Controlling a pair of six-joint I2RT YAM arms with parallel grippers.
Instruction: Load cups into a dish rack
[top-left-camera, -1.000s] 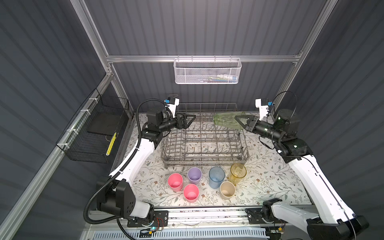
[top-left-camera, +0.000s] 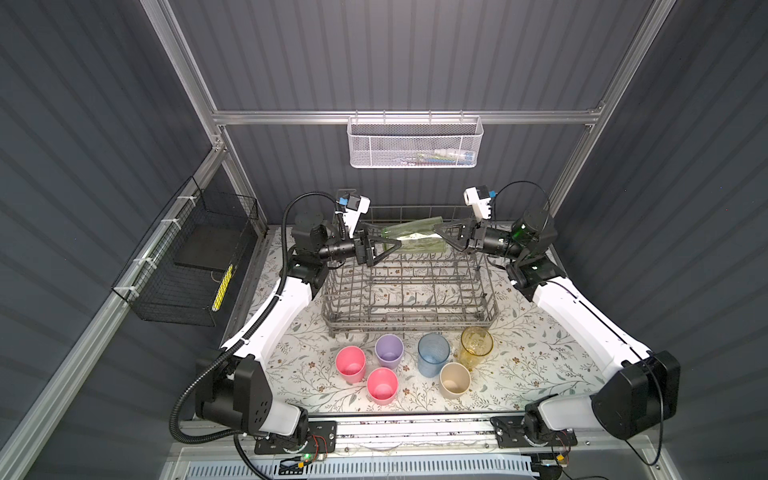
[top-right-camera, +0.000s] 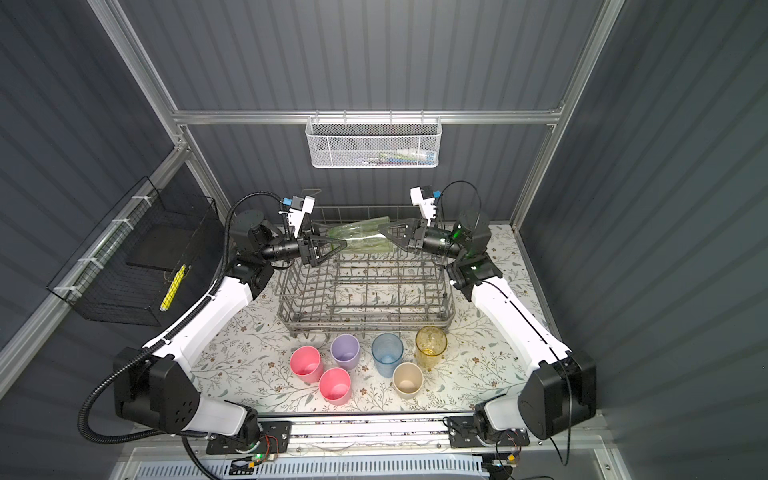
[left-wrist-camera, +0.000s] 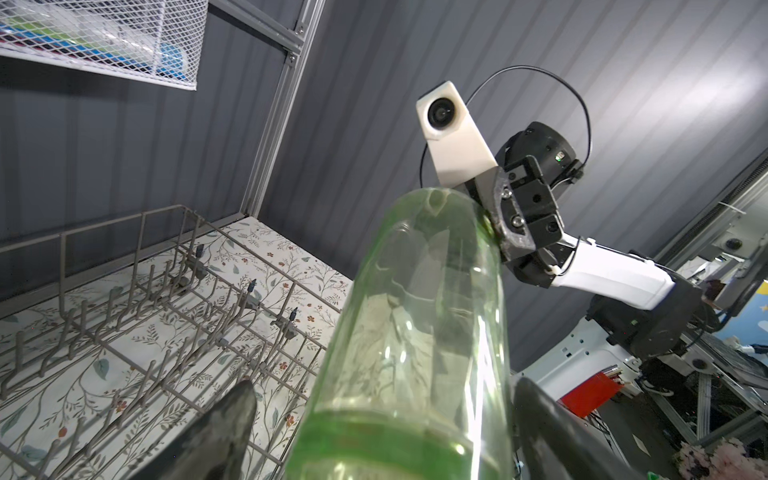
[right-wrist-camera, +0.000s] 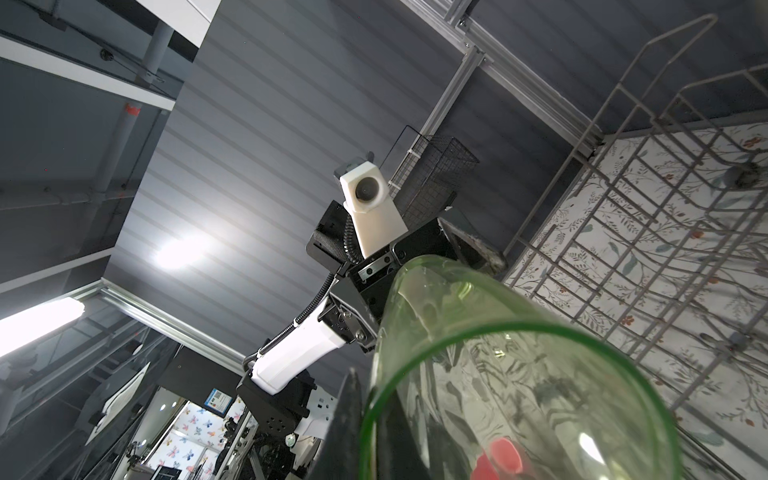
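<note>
A clear green cup (top-left-camera: 416, 232) lies on its side in the air above the wire dish rack (top-left-camera: 408, 320). My right gripper (top-left-camera: 446, 233) is shut on its right end, the rim held between the fingers in the right wrist view. My left gripper (top-left-camera: 389, 245) is open around the cup's other end, which fills the middle of the left wrist view (left-wrist-camera: 408, 336).
Along the front stand several cups: pink (top-left-camera: 350, 361), purple (top-left-camera: 389, 349), blue (top-left-camera: 433, 356), amber (top-left-camera: 476, 345) and beige (top-left-camera: 454, 382). A black wire basket (top-left-camera: 192, 256) hangs on the left wall, a white mesh basket (top-left-camera: 414, 144) at the back.
My right gripper has moved left with the green cup, bringing it to my left gripper, which has shifted slightly right.
</note>
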